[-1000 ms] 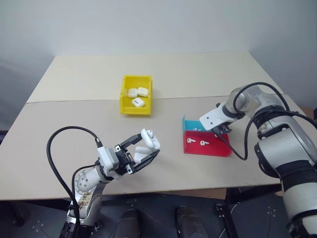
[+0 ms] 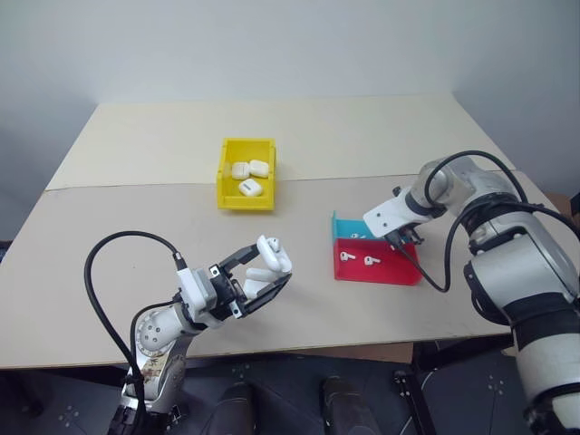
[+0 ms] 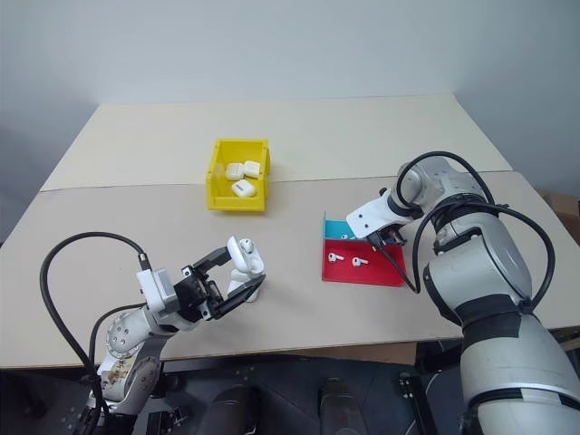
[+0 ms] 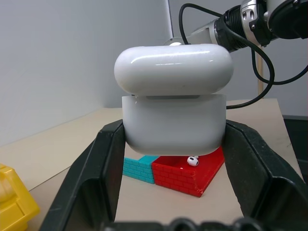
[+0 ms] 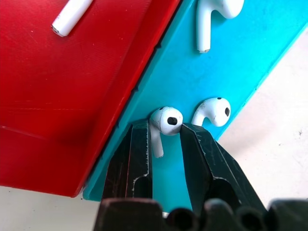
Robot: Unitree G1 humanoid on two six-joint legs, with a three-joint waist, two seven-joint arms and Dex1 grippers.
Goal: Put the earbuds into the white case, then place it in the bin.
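Observation:
Held up over the table by my left gripper is the white case (image 4: 174, 125), its lid raised. The left gripper's fingers press on both sides of the case. In the right wrist view, my right gripper is shut on a white earbud (image 5: 169, 119), gripped by its head inside the teal bin (image 5: 185, 79). Its stem hangs down between the fingers. A second earbud (image 5: 214, 110) lies just right of the right finger, and a third earbud (image 5: 207, 24) rests higher up in the same bin.
The red bin (image 2: 390, 272) adjoins the teal one and holds loose earbuds (image 2: 346, 256). Behind to the left stands the yellow bin (image 2: 246, 204) with several white cases (image 2: 251, 188). Bare table lies between the yellow and red bins.
The left arm and its case have not moved.

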